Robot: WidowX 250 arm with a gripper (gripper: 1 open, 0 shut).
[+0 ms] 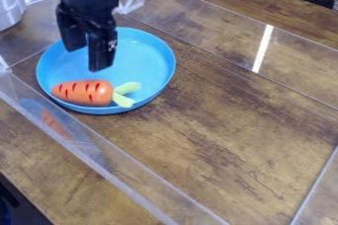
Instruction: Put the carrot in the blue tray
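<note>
The orange carrot (83, 93), with dark marks and pale green leaves (126, 94), lies on its side inside the round blue tray (145, 66), close to the near rim. Above the tray's far left part hangs my black gripper (87, 53). Its fingers stand apart and the carrot is clear of them. The gripper covers part of the tray's back rim.
Transparent walls border the wooden table (218, 135), and one clear panel (86, 145) runs close along the tray's near left side. A shiny whitish object (10, 0) stands in the upper left corner. Right of the tray the table is bare.
</note>
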